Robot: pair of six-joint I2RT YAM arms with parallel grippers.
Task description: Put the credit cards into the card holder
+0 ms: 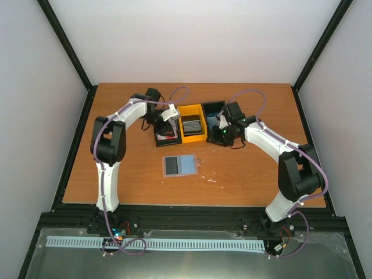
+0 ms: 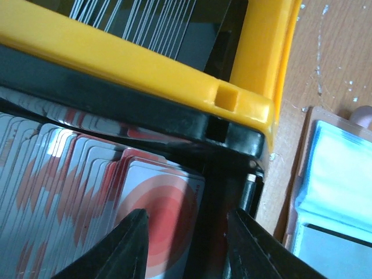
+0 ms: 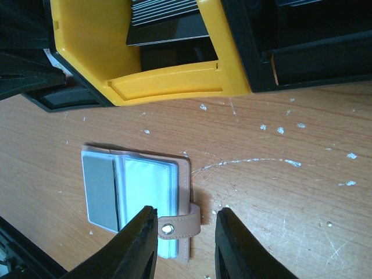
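Note:
White cards with red print (image 2: pixel 163 209) stand in a tightly packed row in the left black bin (image 1: pixel 168 142). Over the front end of that row is my left gripper, its fingers parted, with the foremost card beneath the gap and nothing held. The card holder (image 1: pixel 180 165) lies opened flat on the table, showing clear bluish sleeves and, in the right wrist view, a beige strap with a snap button (image 3: pixel 179 226). My right gripper is parted and empty, above the table close to the strap.
Beside the left bin stands a yellow bin (image 1: pixel 193 138) with grey cards in it. Another black bin (image 1: pixel 213 107) with blue cards adjoins it on the right. The table (image 1: pixel 250 180) is bare at right.

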